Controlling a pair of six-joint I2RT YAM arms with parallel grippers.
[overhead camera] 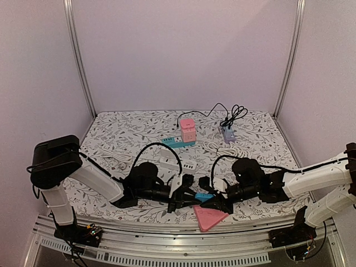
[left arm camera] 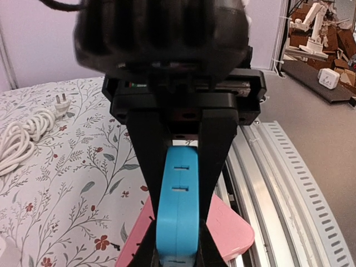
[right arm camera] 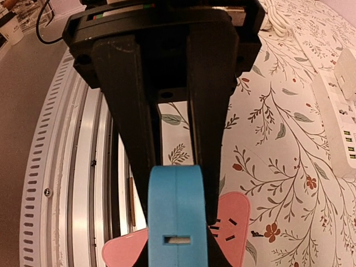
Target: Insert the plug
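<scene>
Both grippers hold the same small blue block, a socket-like piece with narrow slots. In the top view the blue block [overhead camera: 203, 197] is between my left gripper [overhead camera: 193, 200] and my right gripper [overhead camera: 213, 200], low at the front. The left wrist view shows the blue block [left arm camera: 178, 206] squeezed between the left fingers, with slots on its top face. In the right wrist view the blue block [right arm camera: 177, 211] is pinched by the right fingers. Behind and below it in view is a pink slotted piece [overhead camera: 210, 220], partly covered. Whether block and pink piece touch cannot be told.
Farther back stand a white power strip [overhead camera: 178, 163], a blue strip [overhead camera: 179, 142], a pink cube stack [overhead camera: 188, 131] and a purple adapter [overhead camera: 227, 134] with black cable. A coiled white cord [overhead camera: 229, 149] lies at right. The metal rail [overhead camera: 167, 229] edges the front.
</scene>
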